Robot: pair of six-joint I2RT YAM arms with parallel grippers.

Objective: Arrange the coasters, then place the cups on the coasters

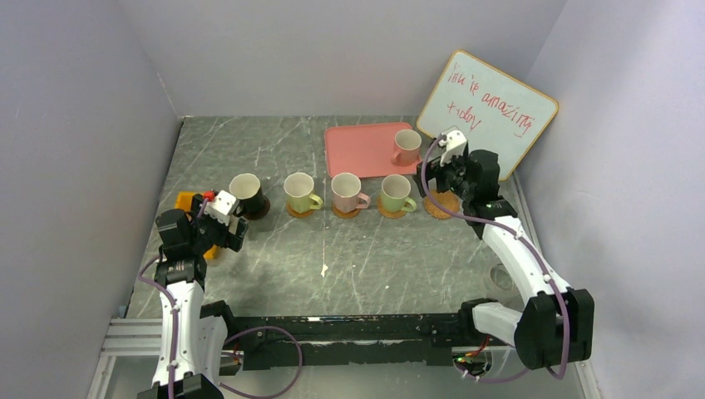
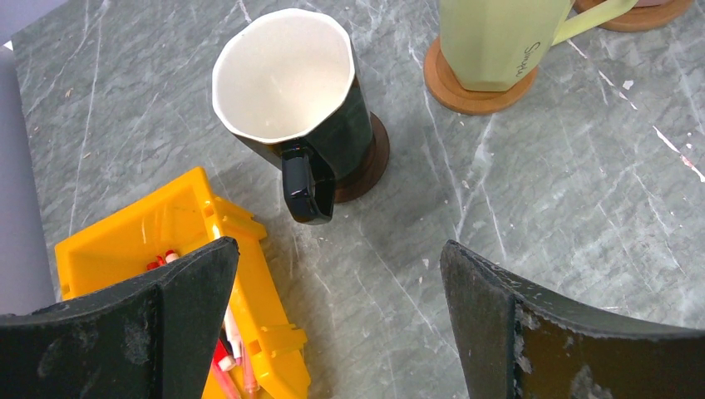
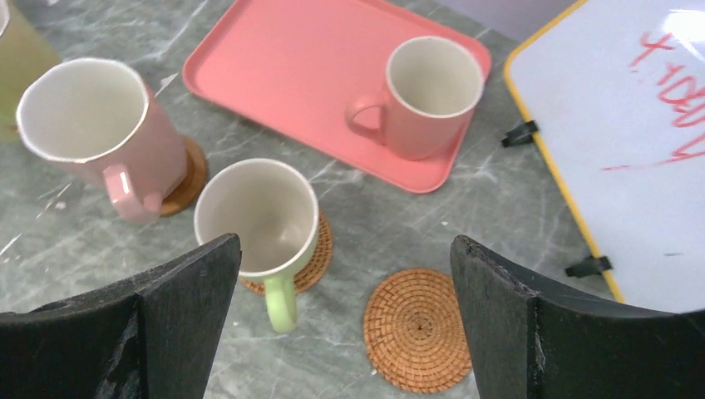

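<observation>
A pink cup (image 3: 428, 104) stands upright on the right end of the pink tray. In front of that tray, a green cup (image 1: 396, 191) sits on a woven coaster (image 3: 320, 262). To its right lies an empty woven coaster (image 3: 418, 330). Another pink cup (image 1: 345, 191), a second green cup (image 1: 299, 192) and a black cup (image 2: 341, 133) each rest on a coaster further left. My right gripper hangs open above the empty coaster's side, holding nothing. Beside the black cup, my left gripper is open and empty.
The pink tray (image 1: 357, 150) lies at the back, its left part bare. A whiteboard (image 1: 490, 112) leans at the back right. A yellow bin (image 2: 270, 332) with pens stands near my left gripper. The front middle of the table is clear.
</observation>
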